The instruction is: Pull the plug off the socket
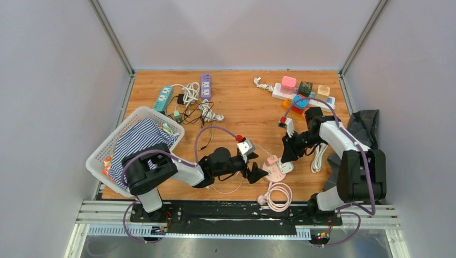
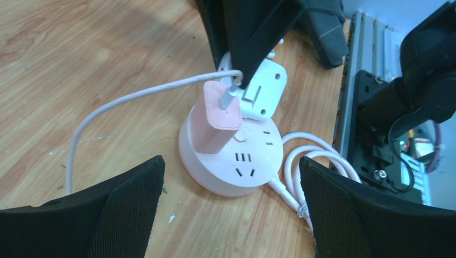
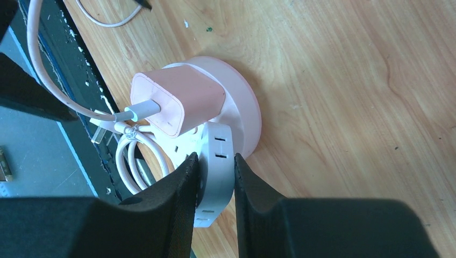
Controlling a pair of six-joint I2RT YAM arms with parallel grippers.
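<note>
The pink plug (image 2: 216, 121) sits upright on the round pink socket base (image 2: 215, 177), its bottom against the base, with a white cable (image 2: 145, 91) running from its top. In the top view my left gripper (image 1: 262, 164) is open to the left of the plug, clear of it. My right gripper is shut on a white slotted block (image 3: 218, 140) beside the plug. That block (image 2: 267, 86) meets the base at its far side; whether it is plugged in there cannot be told. One left finger (image 3: 32, 91) shows at the right wrist view's left edge.
A coiled pink cord (image 1: 280, 200) lies in front of the base, near the table edge. The white basket (image 1: 97, 161) with striped cloth stands left. Power strips and tangled cables (image 1: 188, 105) lie at the back left, colored blocks (image 1: 304, 94) at the back right. The table's middle is clear at the back.
</note>
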